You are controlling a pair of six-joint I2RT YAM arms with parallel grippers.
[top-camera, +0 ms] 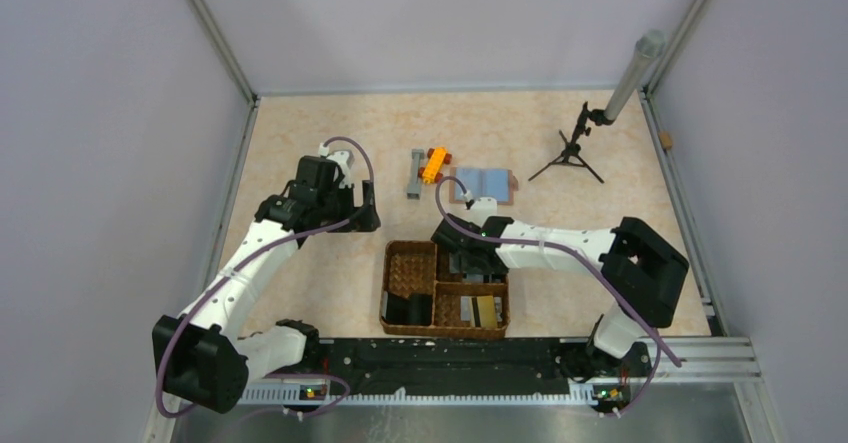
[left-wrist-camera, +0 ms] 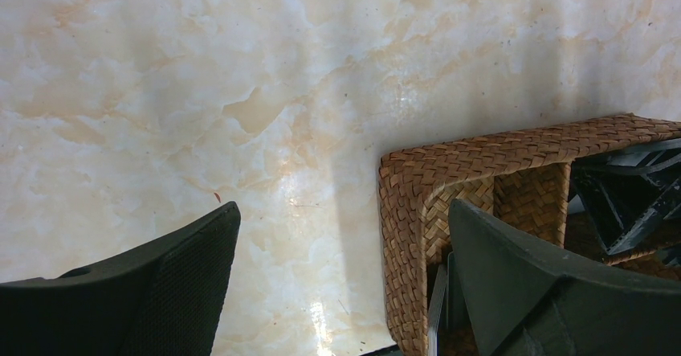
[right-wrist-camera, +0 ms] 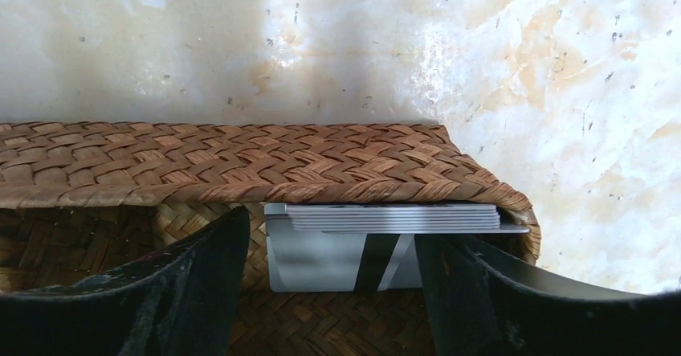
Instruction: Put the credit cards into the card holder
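Observation:
In the right wrist view, a stack of pale cards stands on edge against the basket wall. A silver-grey card with a black stripe is just beside the stack. My right gripper is over this compartment with its fingers apart, one at each side of the striped card; whether they touch it cannot be told. To the left of the basket and above the table is my left gripper, open and empty. A light blue, flat item, perhaps the card holder, lies behind the basket.
The woven basket has several compartments. Black items occupy its front left one, and gold and grey cards its front right one. Farther back are an orange toy, a grey block and a small tripod. Bare table lies left of the basket.

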